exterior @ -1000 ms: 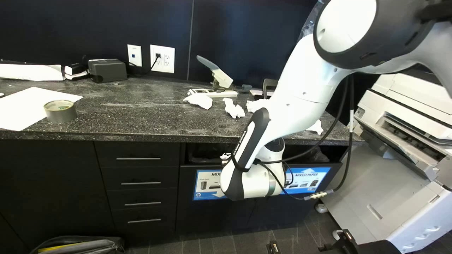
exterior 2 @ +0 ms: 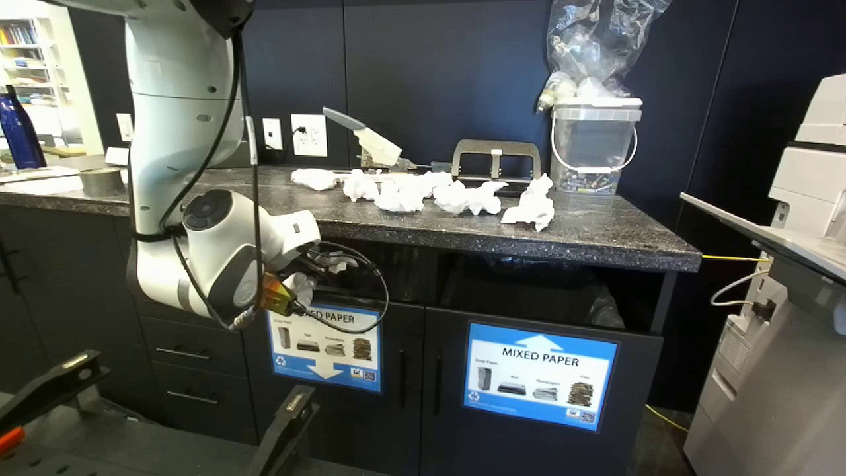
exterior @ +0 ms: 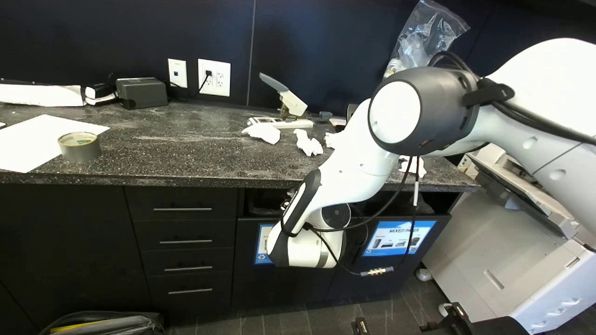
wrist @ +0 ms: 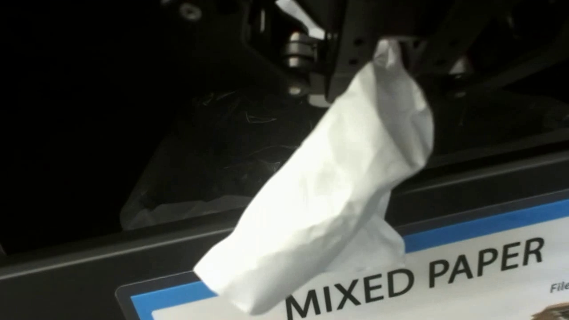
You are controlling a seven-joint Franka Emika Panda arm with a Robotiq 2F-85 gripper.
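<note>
A crumpled white paper (wrist: 320, 186) hangs from my gripper, which is shut on its upper end; the fingers are dark and partly hidden. Behind the paper lies the dark bin opening with a clear plastic liner (wrist: 176, 210). The paper's lower end overlaps the bin's front edge (wrist: 69, 258) and the "MIXED PAPER" sign (wrist: 490, 266) in the wrist view. In exterior view 2 the gripper is near the left bin, above its sign (exterior 2: 325, 349), partly covered by cables. My arm hides the gripper in exterior view 1.
Several crumpled papers (exterior 2: 400, 194) lie on the dark counter (exterior 2: 634, 230), by a hole punch (exterior 2: 496, 151) and a clear bucket (exterior 2: 587, 143). The counter's front edge overhangs the bins. A second bin sign (exterior 2: 539, 377) is to the right; a printer (exterior: 503, 251) stands beyond.
In exterior view 1 my arm has moved left, its elbow coming lower and its wrist now in front of the left bin's sign. The counter items stay put.
</note>
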